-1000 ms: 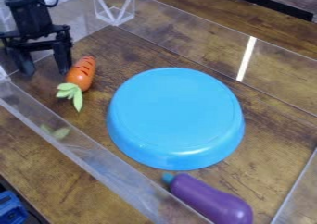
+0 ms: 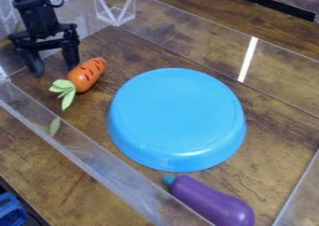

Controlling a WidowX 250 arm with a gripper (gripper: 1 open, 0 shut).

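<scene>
The black gripper [image 2: 52, 52] is at the upper left, just left of a toy carrot [image 2: 86, 75] with green leaves, its fingers spread apart and pointing down. The carrot lies tilted on the wooden floor of the clear-walled bin, leaves toward the lower left. Whether anything is between the fingers is hard to tell; nothing clearly shows there.
A large upturned light-blue plastic dish [image 2: 176, 116] fills the middle. A purple toy eggplant [image 2: 212, 200] lies at the lower right. Clear bin walls run along the left and upper sides. Bare wood is free at the upper middle and right.
The carrot has shifted slightly right and turned, its leaves swinging leftward. The gripper has moved slightly right near it.
</scene>
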